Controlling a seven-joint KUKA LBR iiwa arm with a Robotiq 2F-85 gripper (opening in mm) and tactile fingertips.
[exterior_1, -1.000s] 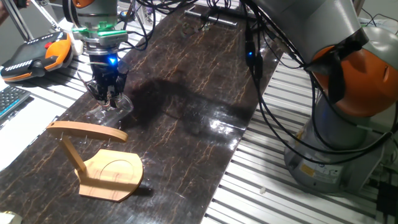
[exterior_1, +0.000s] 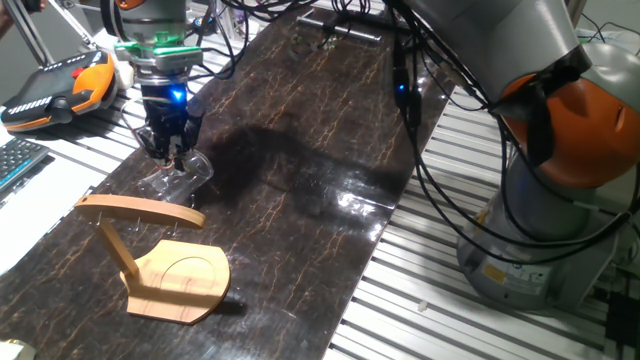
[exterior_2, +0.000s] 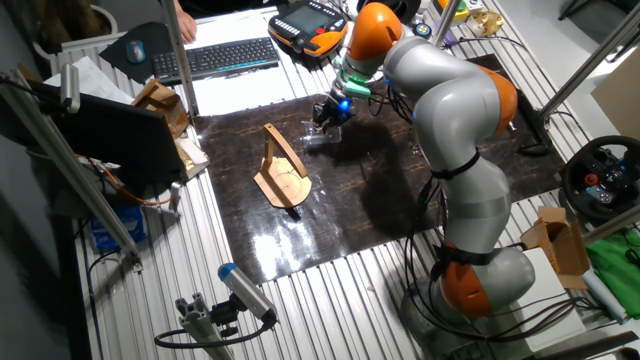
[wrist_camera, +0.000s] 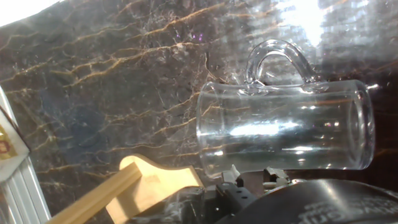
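Note:
A clear glass mug (wrist_camera: 286, 127) lies on its side on the dark marbled table, its handle toward the top in the wrist view. Exterior view 1 shows the mug (exterior_1: 190, 178) directly below my gripper (exterior_1: 178, 163), which points down. In the wrist view, the gripper's (wrist_camera: 255, 178) fingertips are at the mug's near side wall; whether they grip the glass is unclear. A wooden stand (exterior_1: 170, 285) with an upright post and a curved, pegged top bar stands close by. Exterior view 2 shows the stand (exterior_2: 283, 185) and my gripper (exterior_2: 322, 125) separated by a short gap.
An orange-and-black teach pendant (exterior_1: 65, 92) and a keyboard (exterior_2: 215, 62) lie beyond the table's edge. Cables (exterior_1: 415, 130) hang by the arm. A metal bar (exterior_1: 340, 28) lies at the table's far end. The table's middle is clear.
My gripper has risen very slightly from the mug over the last second. Mug and stand stay put.

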